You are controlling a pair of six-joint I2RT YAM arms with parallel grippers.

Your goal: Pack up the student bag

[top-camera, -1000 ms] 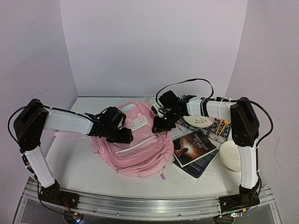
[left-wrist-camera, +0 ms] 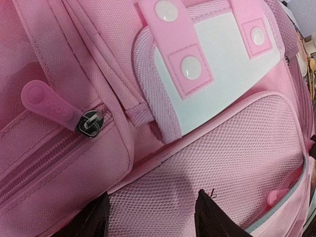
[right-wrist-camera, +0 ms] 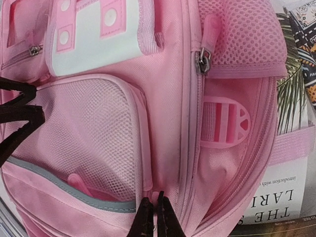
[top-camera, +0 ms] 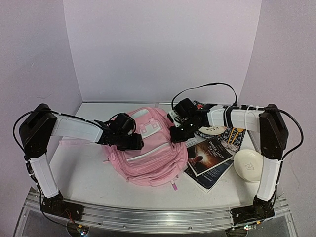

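Note:
A pink backpack (top-camera: 148, 160) lies flat, front side up, in the middle of the table. My left gripper (top-camera: 139, 144) is over its left half. In the left wrist view, the fingers (left-wrist-camera: 100, 217) stand apart above the mesh front pocket (left-wrist-camera: 163, 197), with nothing gripped between them. My right gripper (top-camera: 175, 140) is at the bag's right side. In the right wrist view its fingertips (right-wrist-camera: 145, 212) are close together, with a small pink tab, apparently a zipper pull, between them. Another zipper pull (right-wrist-camera: 210, 37) hangs by the right side pocket.
Right of the bag lie the book "Three Days to See" (top-camera: 207, 154), a dark blue book (top-camera: 213, 181) under it, and a patterned mat (top-camera: 231, 139). A round cream plate (top-camera: 248, 165) sits at the far right. The table's front left is bare.
The right gripper has moved right, and the bag has shifted slightly that way. The books and the plate have also slid a little right; the left arm has followed slightly.

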